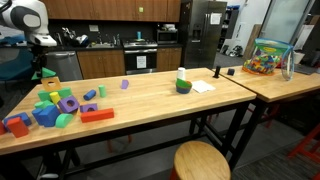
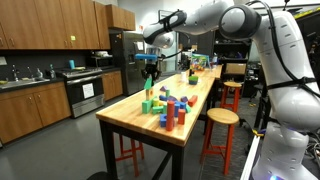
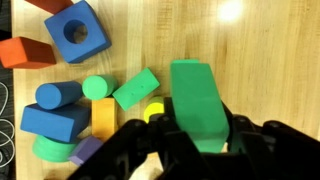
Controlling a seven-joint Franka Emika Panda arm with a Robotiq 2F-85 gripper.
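Note:
A long green block [image 3: 195, 88] stands up between the black fingers of my gripper, which is shut on it in the wrist view. In exterior view 1 the gripper [image 1: 42, 62] hangs over the left part of the wooden table, with the green block [image 1: 48, 73] just under it. Below are loose toy blocks: a blue square block with a round hole [image 3: 79, 32], a flat green block [image 3: 136, 89], an orange block [image 3: 103, 118] and a yellow piece [image 3: 154, 108] partly hidden by the held block.
Red blocks [image 3: 27, 52] and blue blocks [image 3: 55, 122] crowd the table's left end. A long red block [image 1: 97, 115] lies near the front edge. Farther right stand a green bowl [image 1: 183, 87] and a white container [image 1: 181, 73]. Bare wood lies between.

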